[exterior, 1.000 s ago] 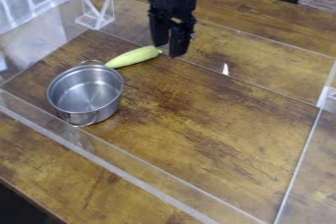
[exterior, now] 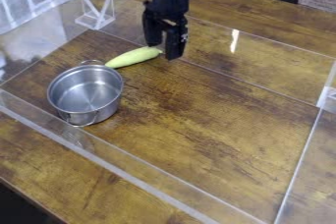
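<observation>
A black robot arm reaches down from the top of the camera view, its gripper [exterior: 170,43] open just right of a pale green corn-like item [exterior: 132,58] lying on the wooden table. Whether the fingertips touch that item's right end is hard to tell. A steel pot [exterior: 85,94] stands at the lower left, below the green item.
Clear acrylic walls [exterior: 317,149] border the wooden table [exterior: 210,144], with a white bracket [exterior: 94,14] at the upper left. The middle and right of the table are clear.
The arm and gripper have shifted slightly and changed orientation near the green item, which looks unmoved, as does the pot.
</observation>
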